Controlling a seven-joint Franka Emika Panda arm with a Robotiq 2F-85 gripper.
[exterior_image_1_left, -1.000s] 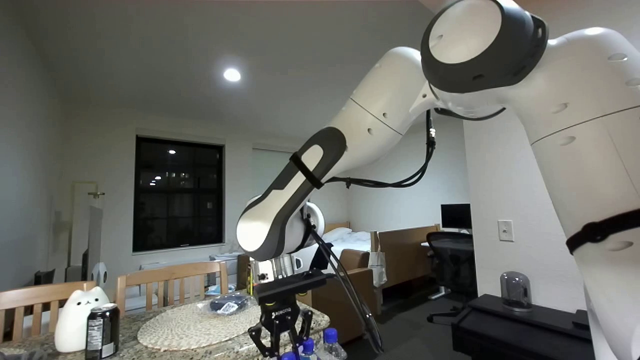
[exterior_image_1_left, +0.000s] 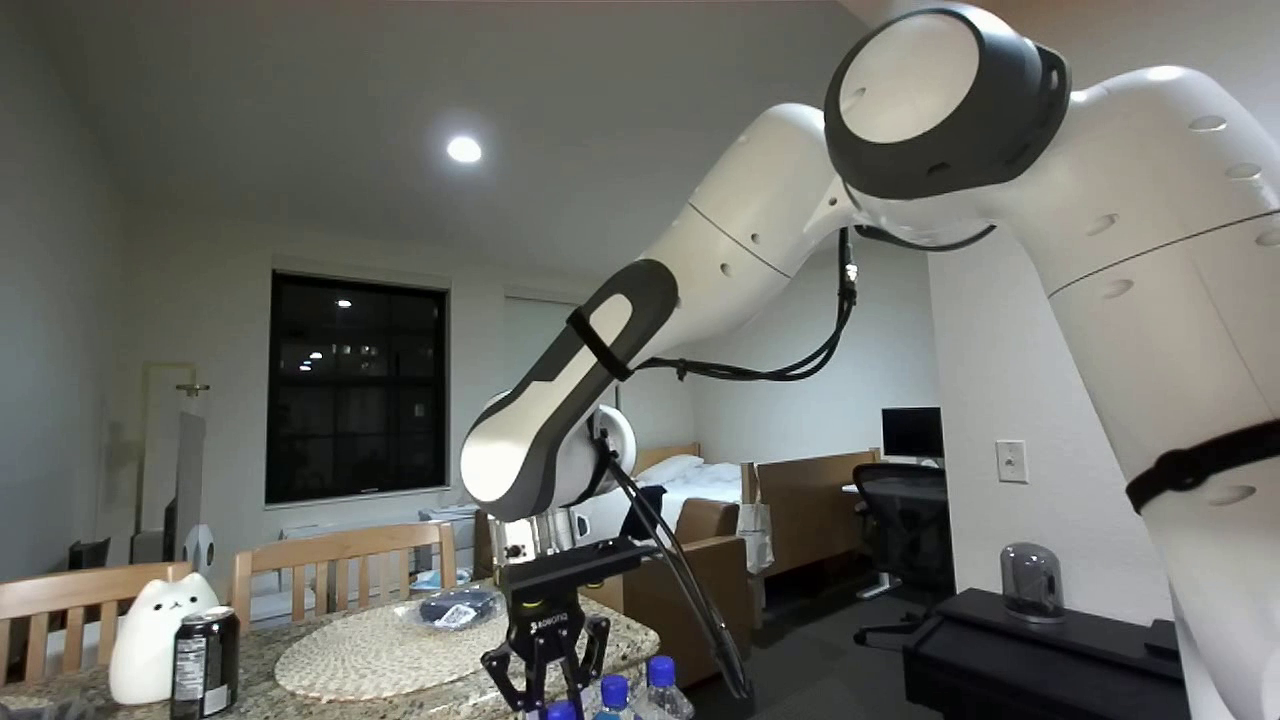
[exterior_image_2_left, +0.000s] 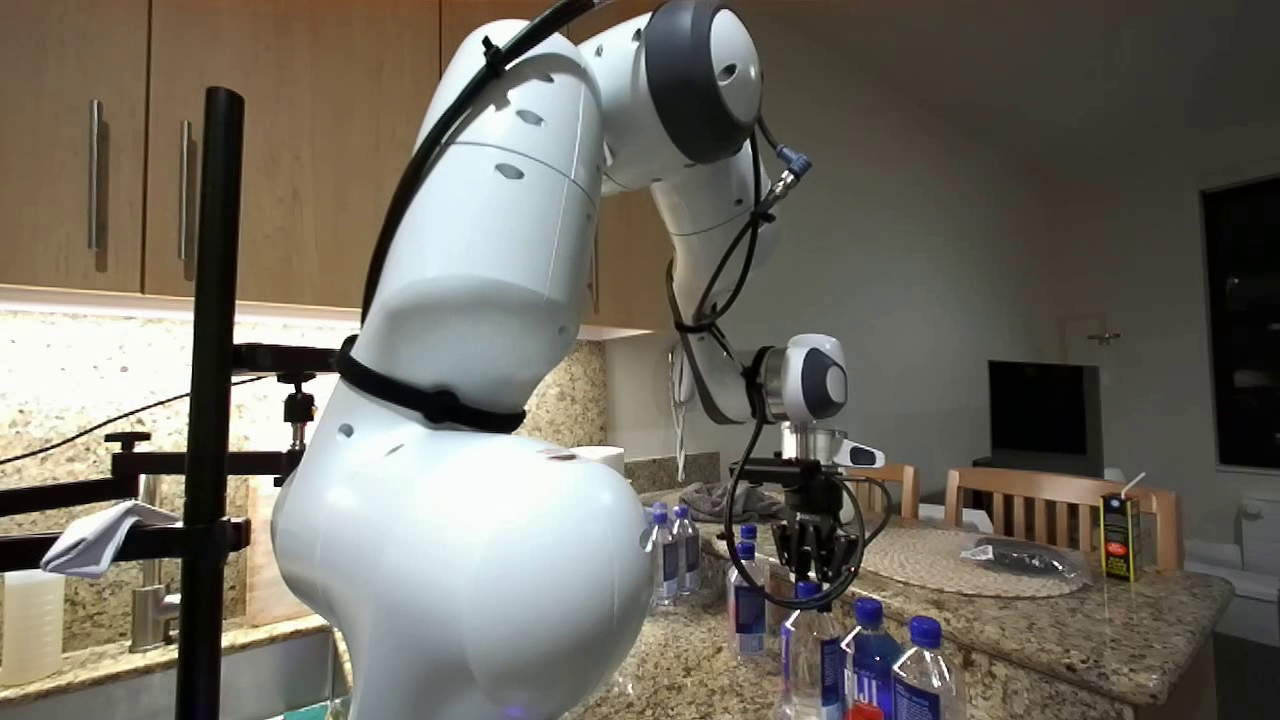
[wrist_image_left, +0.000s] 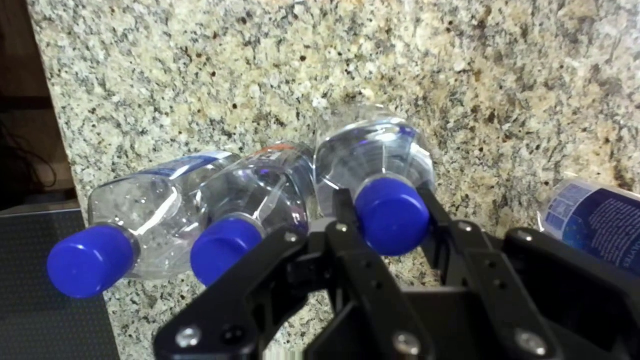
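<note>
My gripper is shut on the blue cap of a clear water bottle (wrist_image_left: 375, 147), one black finger on each side of the cap. In exterior view 2 this bottle (exterior_image_2_left: 806, 666) looks upright under the gripper (exterior_image_2_left: 813, 574); its base is cut off, so I cannot tell whether it touches the counter. Two similar blue-capped bottles stand beside it in the wrist view: a middle bottle (wrist_image_left: 258, 180), close against it, and an outer bottle (wrist_image_left: 150, 201) near the counter's edge. Exterior view 1 shows the gripper (exterior_image_1_left: 558, 694) low, with only the bottle tops visible.
Another bottle (wrist_image_left: 594, 219) lies partly in view on the wrist view's right. Further bottles (exterior_image_2_left: 687, 546) stand behind on the granite counter (exterior_image_2_left: 648, 672). A round woven mat (exterior_image_1_left: 360, 654) carries a plastic-wrapped package (exterior_image_1_left: 456, 608); a black can (exterior_image_1_left: 204, 664) stands left. Upper wrist-view granite is clear.
In exterior view 1 my gripper has shifted left, and the blue cap beneath it has shifted left too, widening its gap from the middle cap. The outermost cap stays about where it was.
</note>
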